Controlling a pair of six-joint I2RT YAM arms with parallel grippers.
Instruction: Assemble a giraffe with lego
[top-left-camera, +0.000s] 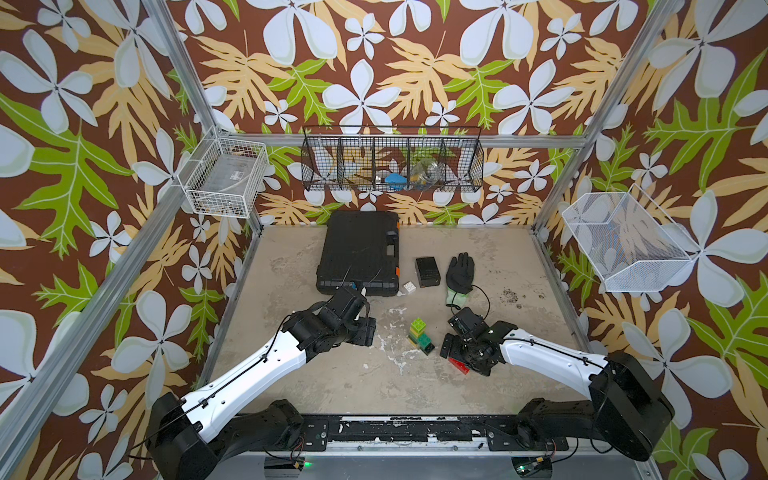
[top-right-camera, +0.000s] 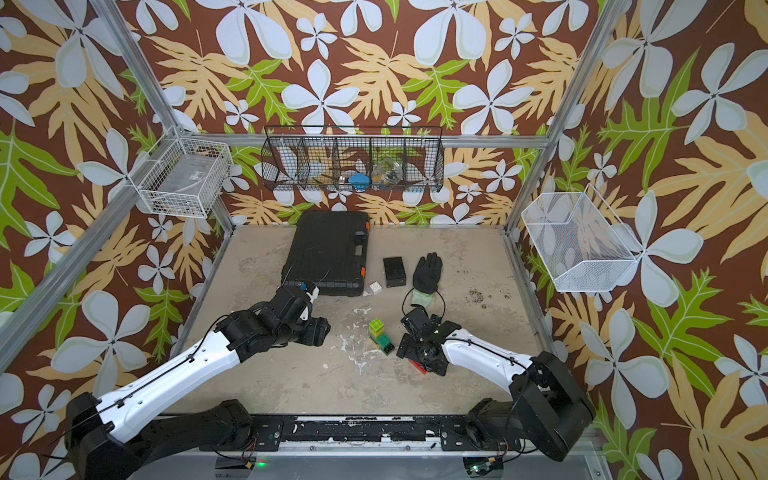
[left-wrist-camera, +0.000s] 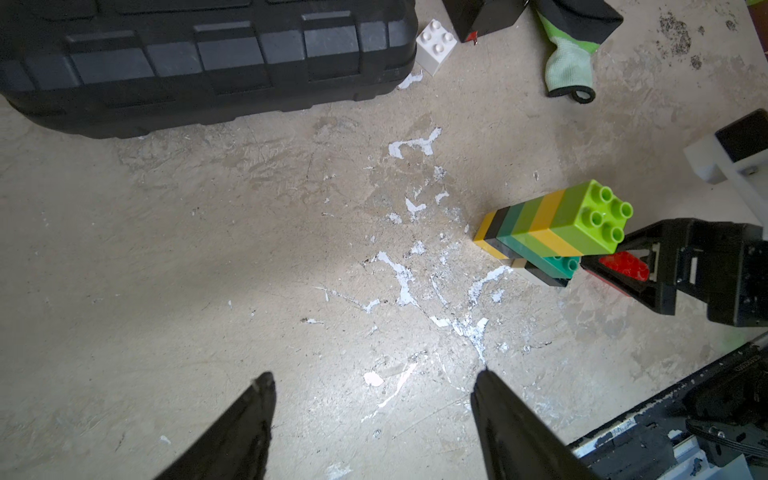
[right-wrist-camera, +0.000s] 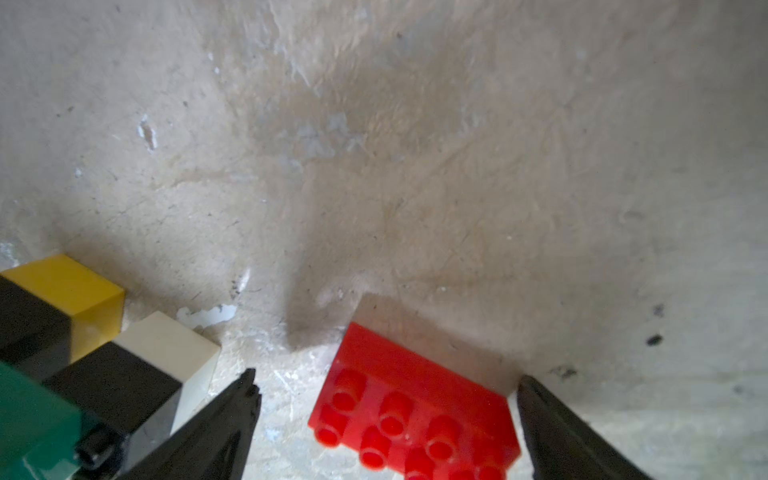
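A partly built giraffe (left-wrist-camera: 548, 224) stands mid-table, its lime-green studded block on top of yellow, teal and black bricks. To its right lies a red studded brick (right-wrist-camera: 428, 372), between the spread fingers of my right gripper. The right finger (right-wrist-camera: 552, 420) is against or very close to the brick's right end; a gap shows on the left. Low at the left of the right wrist view are a black brick (right-wrist-camera: 116, 384) and a cream piece (right-wrist-camera: 172, 344) of the build. My left gripper hangs open and empty over bare table, left of the build.
A black case (top-left-camera: 358, 252) fills the back left. Near it sit a white brick (left-wrist-camera: 435, 46), a black box (top-left-camera: 427, 271) and a black glove (top-left-camera: 460, 273). Bare table (left-wrist-camera: 200, 240) lies under the left gripper and at the front.
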